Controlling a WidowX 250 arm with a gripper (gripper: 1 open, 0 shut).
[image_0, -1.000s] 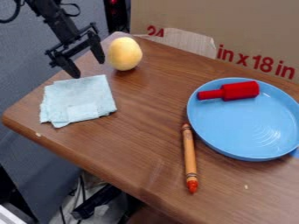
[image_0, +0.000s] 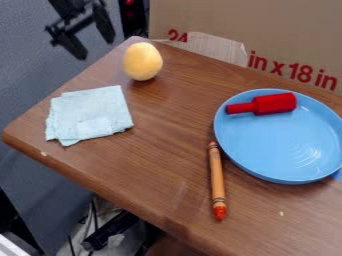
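My black gripper hangs at the top left, over the grey area beyond the table edge, open and blurred, with nothing visible between its fingers. A folded light blue cloth lies on the left of the wooden table. A yellow rounded object sits near the back left. A red cylinder with a handle lies on the blue plate at the right. An orange crayon-like stick lies left of the plate.
A cardboard box stands along the back. The middle and front of the table are bare. The table's left edge borders a grey area.
My gripper has moved upward, away from the cloth and the yellow object. The things on the table are unchanged.
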